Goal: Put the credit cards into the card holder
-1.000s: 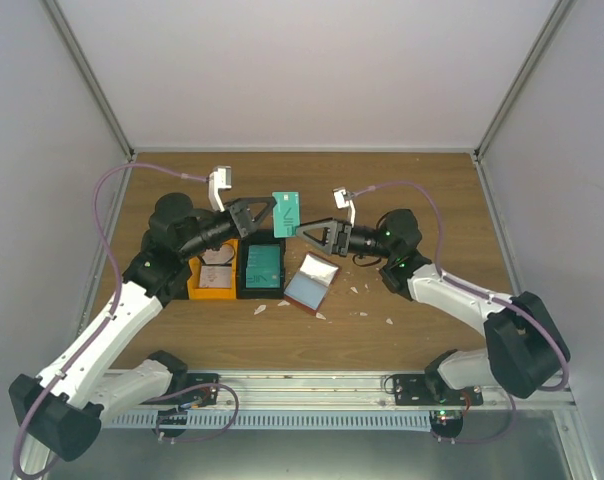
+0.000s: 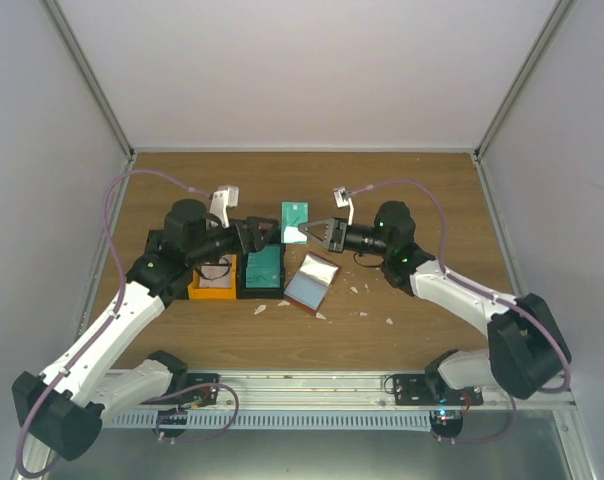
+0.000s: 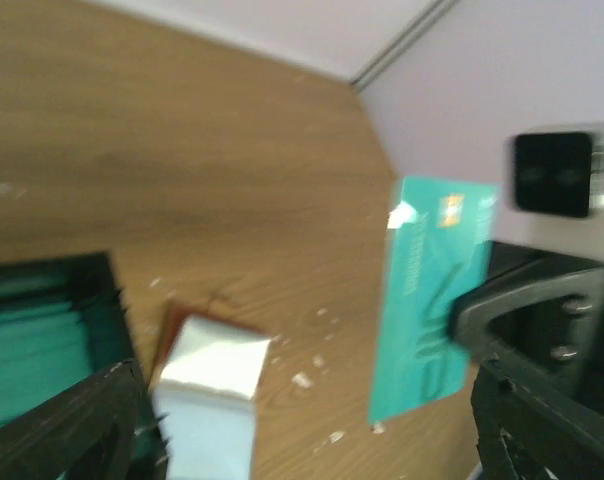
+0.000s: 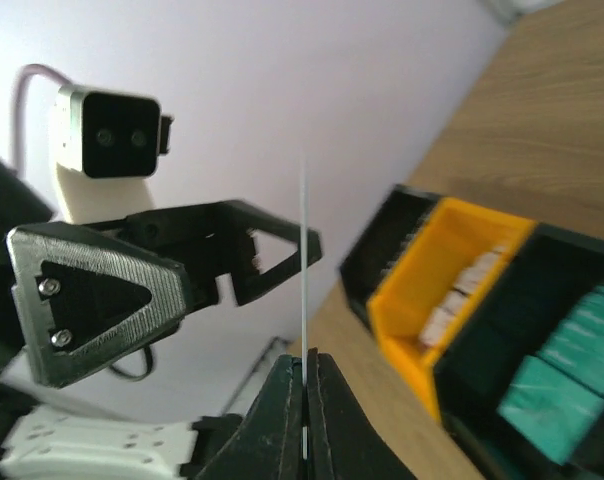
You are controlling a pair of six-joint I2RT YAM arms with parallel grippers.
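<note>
A teal credit card (image 2: 295,213) is held up in the air between the two arms. My right gripper (image 2: 307,232) is shut on its lower end. From the right wrist the card (image 4: 304,270) appears edge-on, rising from the closed fingertips. My left gripper stands open with nothing between its spread fingers, and the card (image 3: 432,290) is in front of it, apart from the fingers. On the table below lies the card holder (image 2: 311,281), unfolded, brown-rimmed with a pale inside. More teal cards (image 2: 264,268) rest in a black tray.
A yellow tray (image 4: 527,228) with pale cards stands beside the black tray (image 2: 240,280) under the left arm. Small pale scraps (image 2: 390,321) are scattered around the holder. The table (image 2: 382,175) is bare at the back and right.
The left gripper has opened, leaving the card in the right gripper alone. The card has shifted slightly right and down.
</note>
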